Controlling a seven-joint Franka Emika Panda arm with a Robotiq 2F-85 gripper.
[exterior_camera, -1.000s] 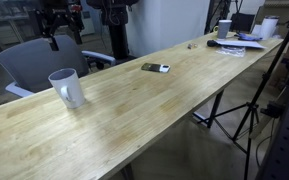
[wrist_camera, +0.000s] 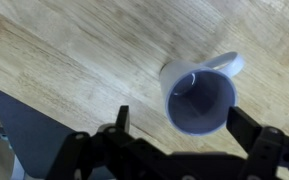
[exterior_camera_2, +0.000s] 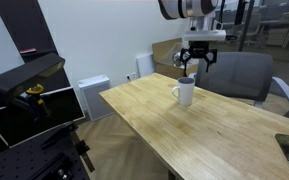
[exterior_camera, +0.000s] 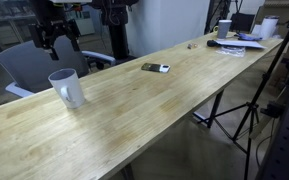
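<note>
A white mug [exterior_camera: 67, 88] stands upright near the far edge of the wooden table, its handle towards the near side. In exterior view 2 the same mug [exterior_camera_2: 185, 91] has my gripper [exterior_camera_2: 200, 56] above it and a little to the right, apart from it. From the wrist I look down into the open mouth of the mug [wrist_camera: 200, 103]; its handle points to the upper right. The mug lies ahead of the gap between my spread fingers. My gripper [exterior_camera: 63, 50] is open and empty.
A dark phone [exterior_camera: 155, 67] lies flat further along the table [exterior_camera: 114, 120]. Papers and a grey cup [exterior_camera: 224, 28] sit at the far end. An office chair [exterior_camera_2: 236, 76] stands close behind the table. Around the mug the tabletop is clear.
My gripper has come down slightly towards the mug. The mug and phone have stayed where they were.
</note>
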